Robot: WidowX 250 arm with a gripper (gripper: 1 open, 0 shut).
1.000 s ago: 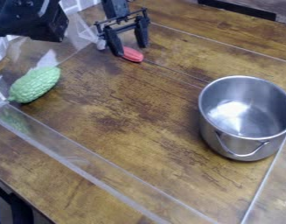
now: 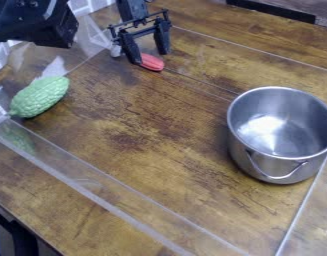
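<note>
My black gripper (image 2: 143, 40) is at the top centre-left, low over a small pink-red object (image 2: 152, 63) lying on the wooden table. Its fingers are open. A green bumpy vegetable (image 2: 39, 97) lies at the left. A steel pot (image 2: 281, 135) with a wire handle stands at the right, empty.
Clear plastic barriers (image 2: 106, 195) run along the left and front edges of the work area. A dark arm housing fills the top left. The middle of the table (image 2: 152, 140) is bare.
</note>
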